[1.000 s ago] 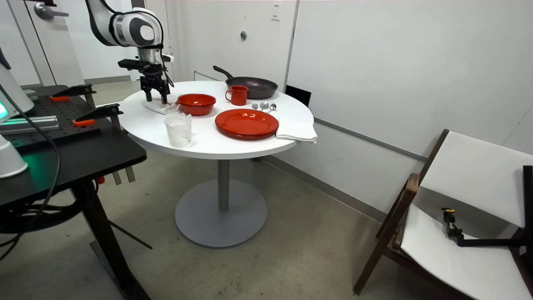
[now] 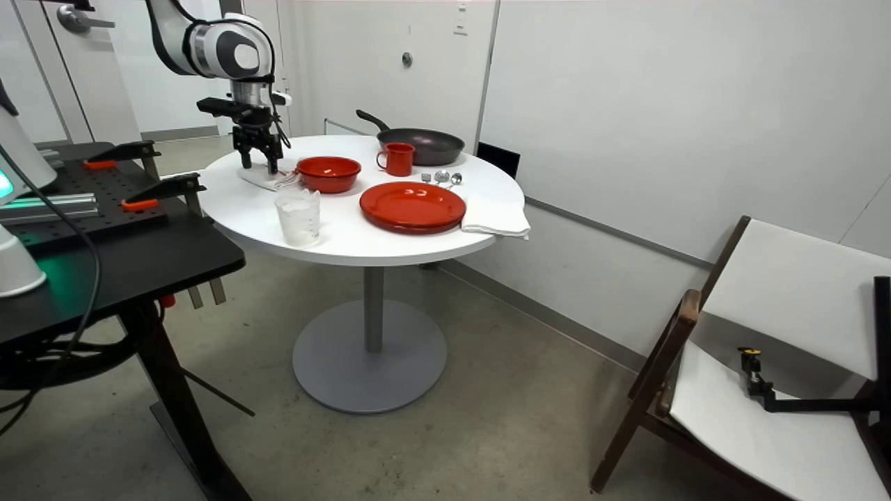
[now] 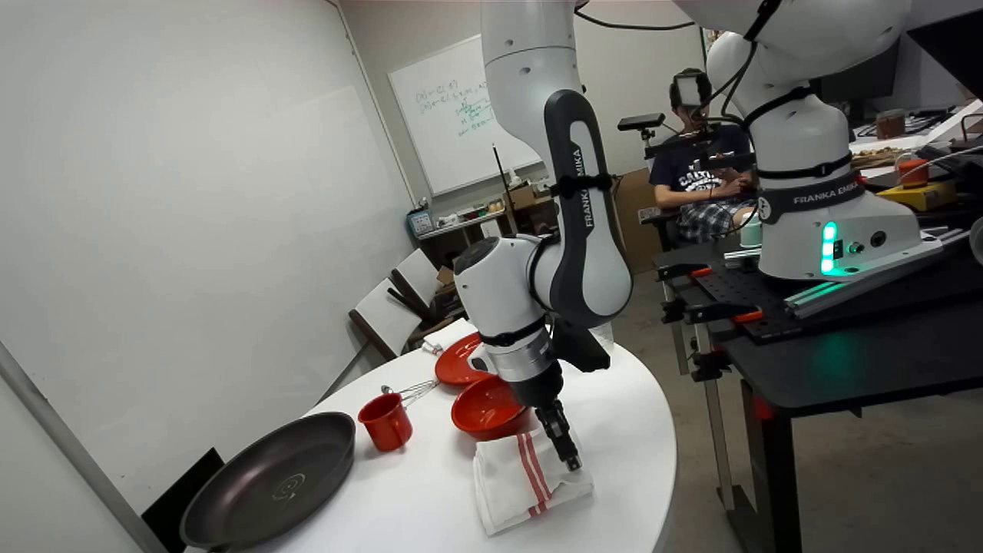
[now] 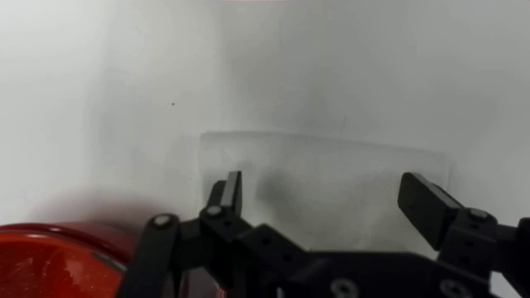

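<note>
A folded white cloth with red stripes (image 3: 508,482) lies near the round table's edge, and in the wrist view its pale corner area (image 4: 318,174) shows beneath the fingers. Directly over the cloth stands my gripper, pointing down and open, with its two fingers (image 4: 422,203) wide apart. Its tips (image 2: 260,167) are at or just above the cloth; whether they touch is hard to tell. Nothing is gripped between them. Right beside the cloth sits a red bowl (image 2: 329,174), whose rim also shows at the lower left of the wrist view.
Around the white table (image 2: 351,242) stand a clear measuring cup (image 2: 298,217), stacked red plates (image 2: 413,206), a red mug (image 2: 396,158), a dark frying pan (image 2: 426,147), several utensils and a second white cloth (image 2: 497,218). Bare tabletop separates the cloth from the pan.
My gripper has come down very slightly over the cloth. The objects on the table are unmoved.
</note>
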